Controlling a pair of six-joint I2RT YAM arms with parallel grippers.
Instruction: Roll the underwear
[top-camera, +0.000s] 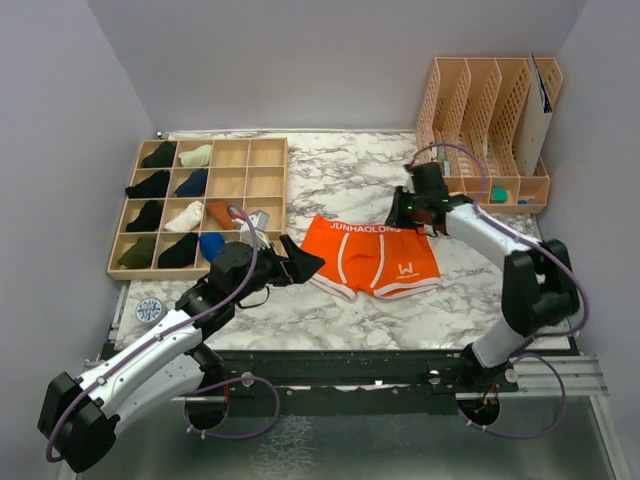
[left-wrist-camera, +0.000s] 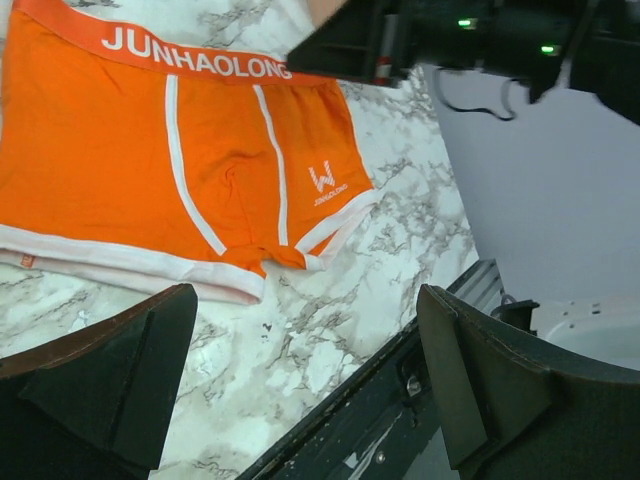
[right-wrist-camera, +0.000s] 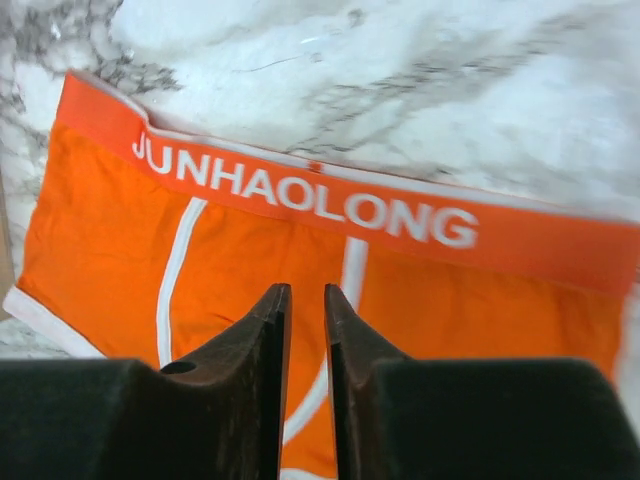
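Observation:
Orange boxer briefs (top-camera: 362, 262) with white trim lie spread flat on the marble table, the lettered waistband on the far side. In the left wrist view the underwear (left-wrist-camera: 210, 165) is fully unfolded, with one leg hem slightly doubled. My left gripper (top-camera: 308, 268) stands open at the left part of the underwear, nothing between its fingers. The right gripper (top-camera: 394, 222) is over the waistband toward its right end. From the right wrist view, the fingers (right-wrist-camera: 270, 345) are slightly parted above the cloth (right-wrist-camera: 300, 270), with no fabric visible between them.
A wooden compartment box (top-camera: 245, 150) with several rolled garments stands at the left. At the back right is a peach rack (top-camera: 470, 120) of tall slots. Marble is bare behind and in front of the underwear.

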